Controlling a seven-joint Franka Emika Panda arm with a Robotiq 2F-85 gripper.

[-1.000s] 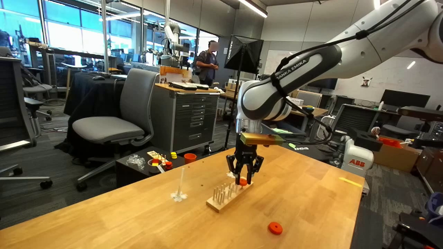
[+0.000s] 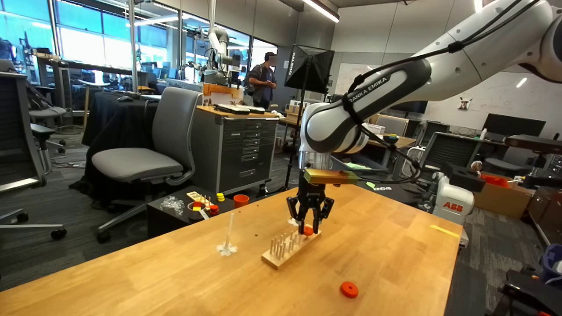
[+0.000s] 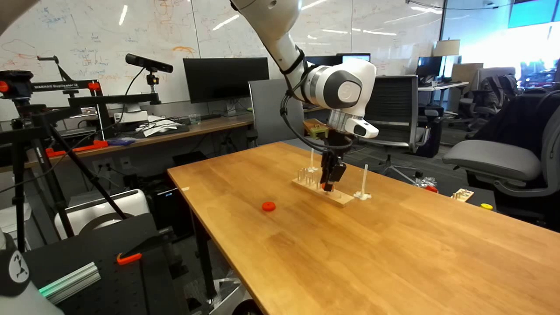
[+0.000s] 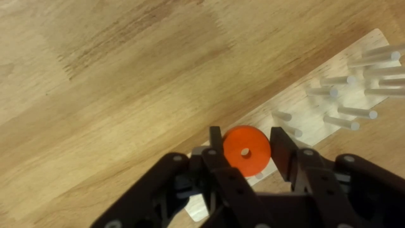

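Between the two black fingers of my gripper is a round orange-red disc (image 4: 247,165) with a small hole near its middle; the fingers are shut on its sides. The disc is over the end of a wooden peg board (image 4: 271,110) that has few pegs. Whether a peg enters the hole cannot be told. In exterior view 1 my gripper (image 2: 309,230) points straight down at the far end of the board (image 2: 279,259). A second red disc (image 2: 348,289) lies flat on the bare table, apart from the board; exterior view 2 shows this disc (image 3: 268,206) too.
Several upright pegs (image 4: 341,80) rise from the other part of the board. A thin white post (image 2: 229,231) stands taped to the table (image 2: 174,268) left of the board. Open tabletop surrounds the loose disc.
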